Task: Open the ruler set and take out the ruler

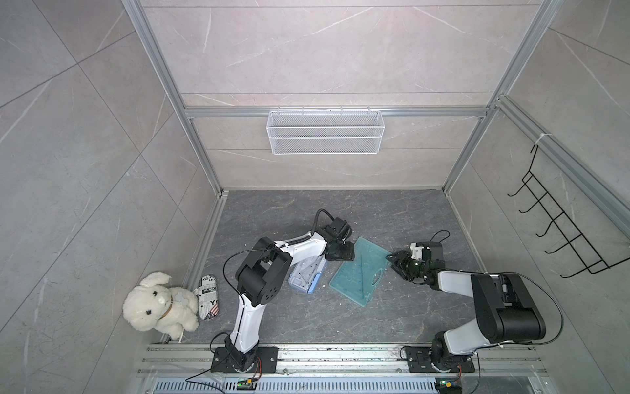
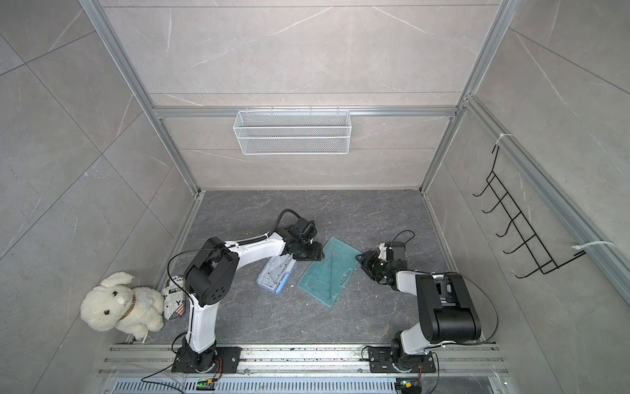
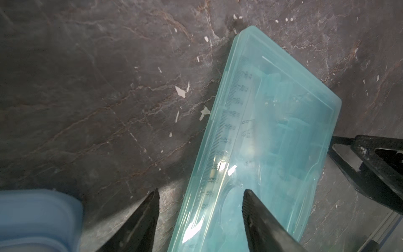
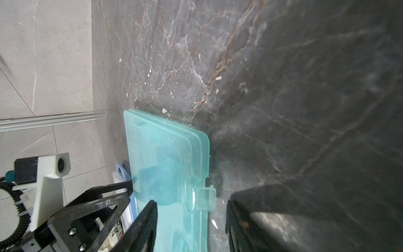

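A closed teal translucent case [image 1: 361,272], the ruler set, lies flat on the grey floor between both arms. Through its lid in the left wrist view, a clear ruler [image 3: 220,138] runs along one long edge. My left gripper is part open over the case's left long edge, with nothing held. My right gripper stands open at the opposite side. In the right wrist view, a small latch tab [image 4: 204,199] on the case's edge shows between its fingers, ungripped.
A blue-rimmed box [image 2: 277,274] sits left of the case, partly under the left arm. Farther left lie a white plush toy [image 1: 160,305] and a printed pouch [image 1: 208,296]. Bare floor surrounds the case at back and front.
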